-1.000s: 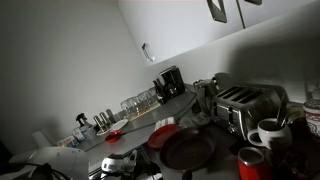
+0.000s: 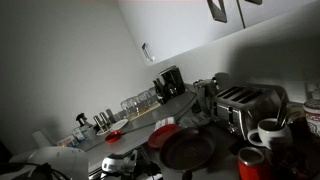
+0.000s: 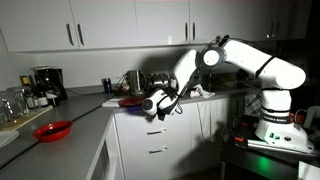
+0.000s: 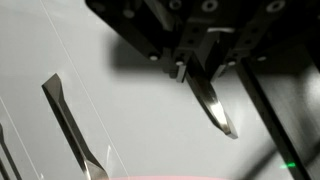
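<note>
My gripper (image 3: pixel 153 108) is in front of the white drawer fronts (image 3: pixel 135 150), just below the counter edge. In the wrist view the dark gripper body (image 4: pixel 190 35) fills the top. A shiny metal handle (image 4: pixel 211 104) extends from beneath it, and part of that handle is hidden. Whether the gripper touches this handle or surrounds it does not show clearly. Farther left on the white front lies another metal handle (image 4: pixel 72 125), apart from the gripper. How wide the fingers stand cannot be made out. In exterior view 1 the arm (image 2: pixel 60 160) shows only at the lower left.
On the counter are a dark frying pan (image 2: pixel 187 148), a toaster (image 2: pixel 249 106), a white mug (image 2: pixel 271 134) and a red can (image 2: pixel 252 163). A red bowl (image 3: pixel 52 130) rests on the left counter (image 3: pixel 88 112). Floor space before the drawers looks clear.
</note>
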